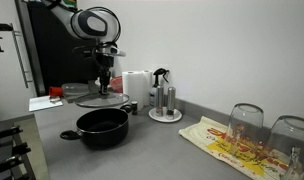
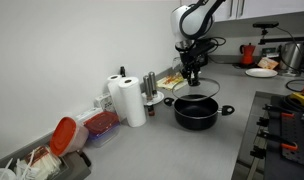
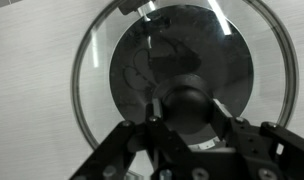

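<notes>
A round glass lid [image 1: 100, 100] with a metal rim hangs above the black pot [image 1: 103, 128], slightly tilted. My gripper [image 1: 103, 88] is shut on the lid's dark knob. In the second exterior view the lid [image 2: 195, 88] hovers over the pot [image 2: 197, 114], with a gap between them. From the wrist, the round black knob [image 3: 186, 106] sits between the fingers, and the dark pot [image 3: 152, 60] shows through the glass, not fully centred under the lid [image 3: 84, 75]. The pot stands upright on the grey counter, with handles on its sides.
A plate with grinders [image 1: 165, 115] and white paper rolls [image 1: 136, 88] stand behind the pot. Two upturned glasses [image 1: 246, 124] rest on a yellow printed cloth [image 1: 212, 138] at the right. Red containers [image 2: 68, 135] sit farther off. The counter around the pot [image 1: 162, 155] is clear.
</notes>
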